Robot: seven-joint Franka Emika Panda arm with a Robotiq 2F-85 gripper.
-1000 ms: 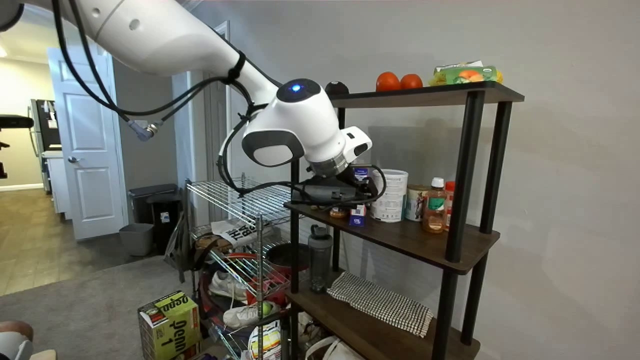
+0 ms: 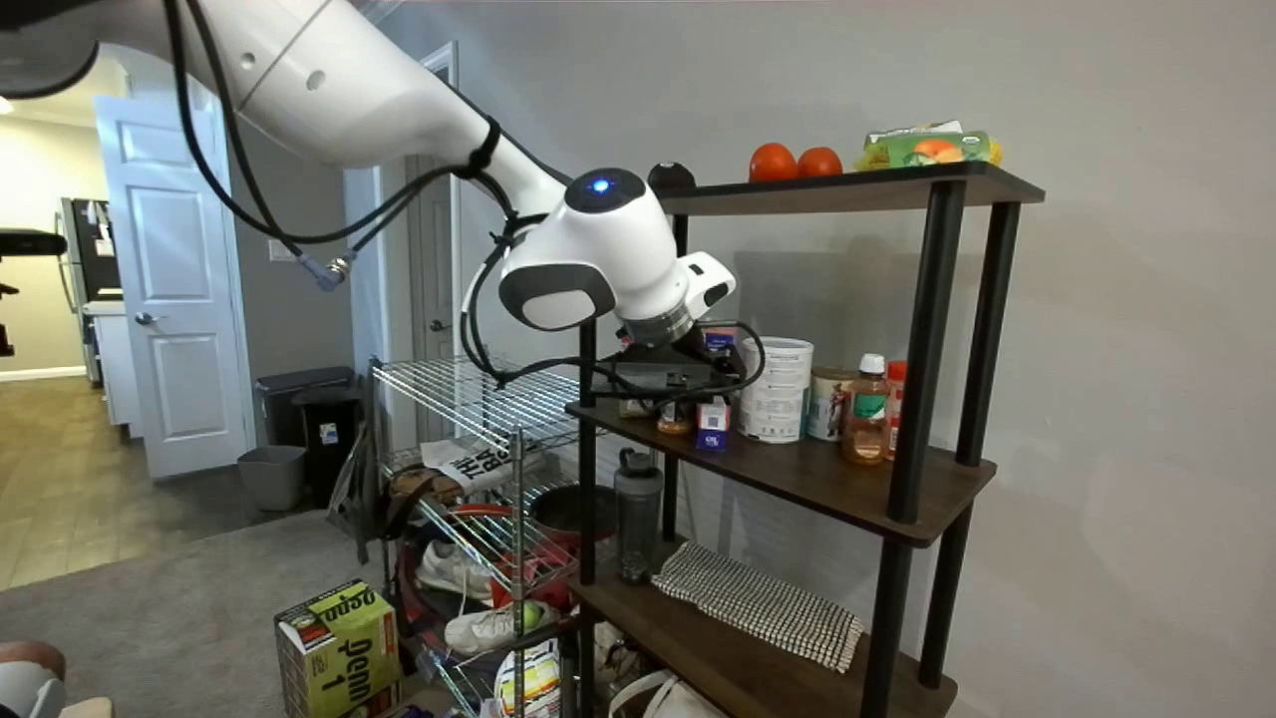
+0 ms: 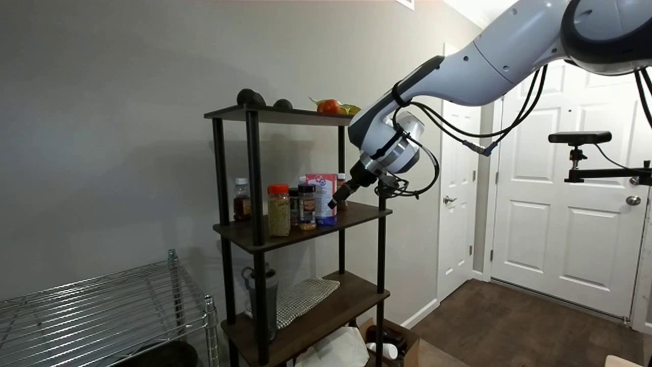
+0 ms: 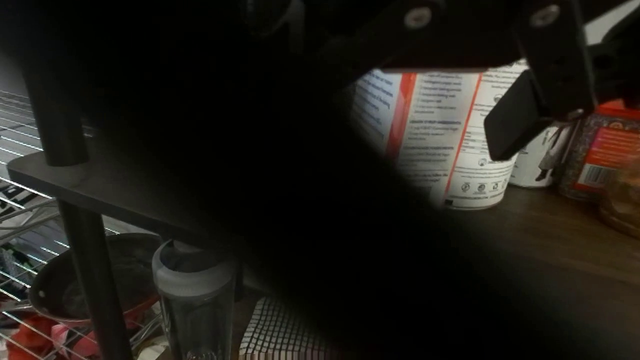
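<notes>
My gripper [image 3: 337,199] reaches down over the middle shelf, angled, with nothing visible held. In the wrist view one black finger pad [image 4: 517,117] stands in front of a white canister [image 4: 435,135] with red stripes; a broad dark blur hides the other finger and much of the shelf. By exterior view 2, the gripper is close to a red, white and blue carton [image 3: 324,190]. To that carton's left are a dark-capped spice jar [image 3: 307,208] and a red-lidded jar of green herbs [image 3: 279,211]. Whether the gripper touches anything is unclear.
Beside the canister [image 2: 778,389] stand a tin [image 2: 827,407] and an amber bottle [image 2: 866,413]. Tomatoes [image 2: 773,162] sit on the upper shelf [image 2: 837,197]. Black shelf posts [image 2: 927,347] frame the front. Below lie a grey tumbler [image 2: 639,515] and a checked cloth [image 2: 760,598].
My arm has shifted slightly right and down in exterior view 1. The wrist has turned, and the grey camera body under it shows less. The shelf items look unmoved.
</notes>
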